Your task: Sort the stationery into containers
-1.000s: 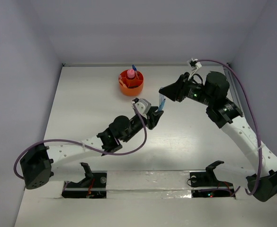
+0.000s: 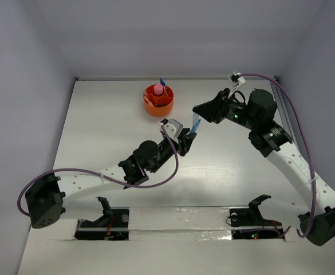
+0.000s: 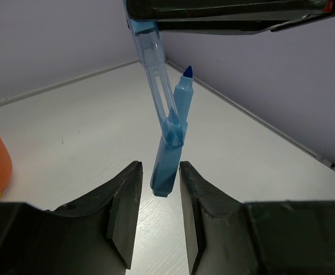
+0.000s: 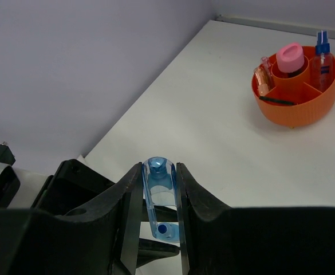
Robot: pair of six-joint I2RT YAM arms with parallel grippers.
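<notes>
A clear blue plastic piece point(image 3: 153, 51) hangs upright from my right gripper, which is shut on its top. A light blue marker point(image 3: 167, 166) with a dark blue tip stands slightly slanted at the piece's lower end. My left gripper is part open just below, its fingertips on either side of the marker's bottom in the left wrist view; whether they touch it cannot be told. An orange organizer point(image 4: 296, 112) at the back holds a pink item point(image 4: 290, 57), a blue-capped bottle point(image 4: 322, 69) and several small items.
The white table point(image 2: 98, 120) is mostly clear around the two arms. Grey walls border it at the back and both sides, and the organizer stands near the back edge.
In the top view both arms are almost still; the right gripper has shifted very slightly, and more of the blue marker shows beside the left fingertips.
</notes>
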